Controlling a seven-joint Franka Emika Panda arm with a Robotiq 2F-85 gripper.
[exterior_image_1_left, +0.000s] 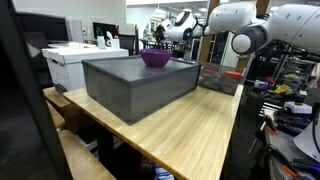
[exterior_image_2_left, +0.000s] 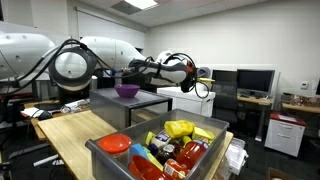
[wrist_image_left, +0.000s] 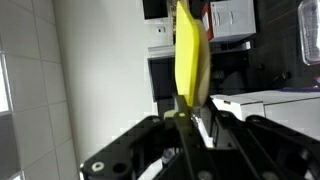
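Observation:
A long yellow object sticks out from between the fingers of my gripper, which is shut on it in the wrist view. Exterior view 2 shows the gripper high in the air at the end of the outstretched arm, with a bit of the yellow object at its tip. From exterior view 1 the gripper is small and far off, beyond the purple bowl; what it holds is hard to make out there. That bowl rests on a dark grey box.
A grey bin full of colourful items stands at the front in exterior view 2, below the arm. Inside it are a red round lid and several bottles. The wooden table has a wide clear stretch. Monitors stand behind.

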